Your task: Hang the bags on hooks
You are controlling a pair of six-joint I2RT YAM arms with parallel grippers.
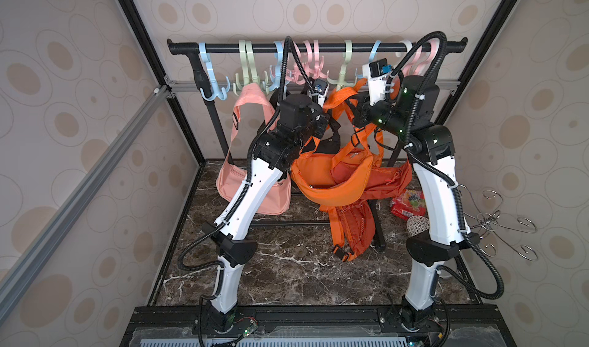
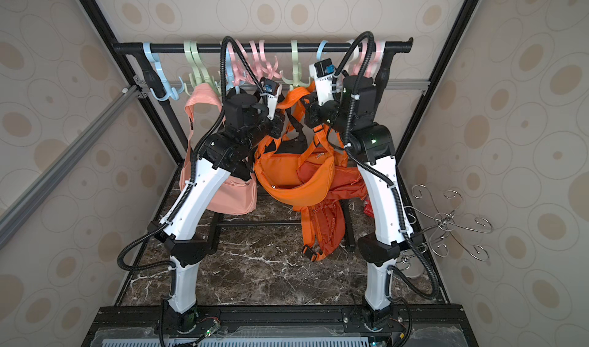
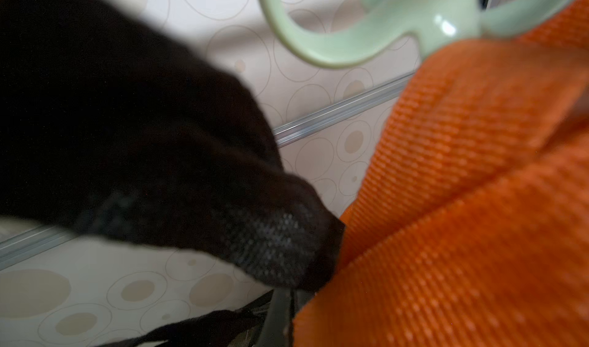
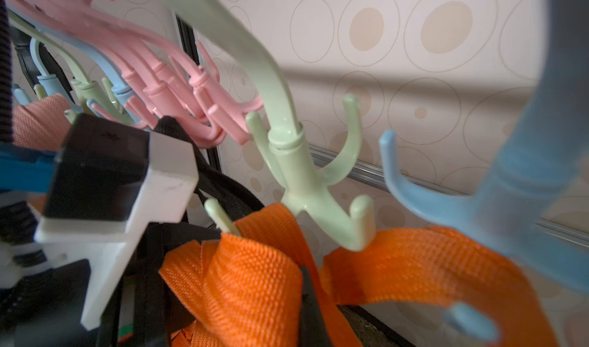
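An orange bag (image 1: 325, 181) hangs beneath the rail. Its strap (image 4: 257, 279) is looped around the lower part of a green hook (image 4: 288, 169), where one prong pokes up through the fold. My left gripper (image 1: 319, 120) is beside the strap; in the left wrist view orange webbing and a black strap fill the front, so its fingertips are largely hidden. My right gripper (image 1: 359, 110) is close by on the right, at the orange strap, its fingers hard to see. Whether either holds webbing I cannot tell.
A pink bag (image 1: 254, 199) hangs at the left. Blue, pink and green hooks crowd the rail (image 1: 221, 47). A wire rack (image 1: 490, 221) stands at the right. The marble floor (image 1: 282, 273) in front is mostly clear.
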